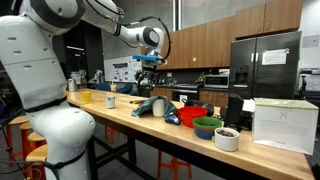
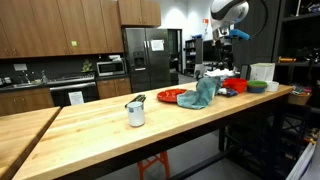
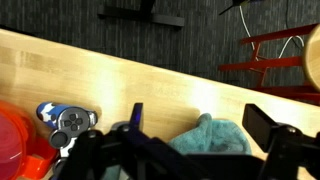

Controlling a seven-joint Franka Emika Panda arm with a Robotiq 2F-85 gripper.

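My gripper is open in the wrist view, its dark fingers wide apart at either side with nothing visible between them. Below it lies a crumpled grey-green cloth on the wooden tabletop, partly covered by the gripper body at the bottom edge. From outside, the gripper hangs in the air over the counter, clear of the cloth. A dark game controller with a blue item beside it rests left of the cloth in the wrist view.
Nearby stand a red bin, a green bowl, a white tub and a white box. A white mug sits apart toward the other end. Bare tabletop spreads around it. Red stools are beyond the table edge.
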